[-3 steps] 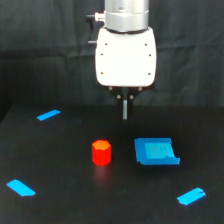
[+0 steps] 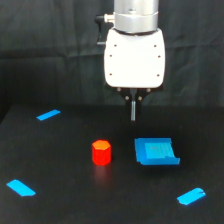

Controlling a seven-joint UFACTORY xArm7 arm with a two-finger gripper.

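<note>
My gripper (image 2: 133, 112) hangs from the white arm head (image 2: 134, 58) above the far part of the dark table. It shows as a narrow grey vertical piece, too small to tell whether its fingers are apart. A red hexagonal block (image 2: 101, 153) stands on the table, left of the gripper and nearer the camera. To the right of the block lies a blue square tray (image 2: 174, 161) with a raised-looking rim. The gripper is clear of both.
Flat blue strips lie at the back left (image 2: 48, 115), front left (image 2: 21, 188) and front right (image 2: 191, 196). A dark curtain (image 2: 50, 60) closes off the back. The front middle of the table is bare.
The arm head and gripper have moved to the right and slightly lower in the view. The red block, blue tray and strips have stayed in place.
</note>
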